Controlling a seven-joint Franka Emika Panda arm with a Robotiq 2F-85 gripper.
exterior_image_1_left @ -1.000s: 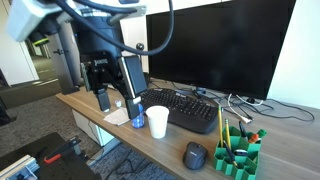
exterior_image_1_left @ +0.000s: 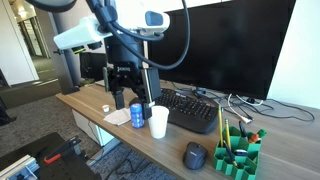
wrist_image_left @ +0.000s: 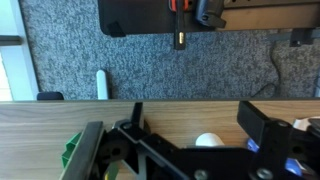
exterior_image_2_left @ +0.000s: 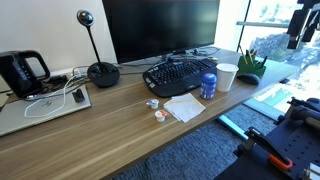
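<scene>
My gripper (exterior_image_1_left: 134,102) is open and empty, held above the front edge of the desk. In the wrist view its two black fingers stand wide apart, with the rim of a white cup (wrist_image_left: 208,140) visible between them. From exterior view 1, the blue can (exterior_image_1_left: 137,117) stands upright close to the white cup (exterior_image_1_left: 158,122), and the gripper overlaps the area just above them. Exterior view 2 shows the can (exterior_image_2_left: 208,87) and cup (exterior_image_2_left: 227,76) side by side, with the gripper off to the right and higher than both.
A black mouse (exterior_image_1_left: 195,155) and a green pen holder (exterior_image_1_left: 243,166) stand to the right. Behind are a keyboard (exterior_image_1_left: 190,112) and monitor (exterior_image_1_left: 232,50). White paper (exterior_image_2_left: 184,107) and small white pieces lie left of the can. The desk's left front is mostly bare.
In exterior view 1 my gripper has shifted to the right over the last second. The can, cup and other desk objects have stayed put.
</scene>
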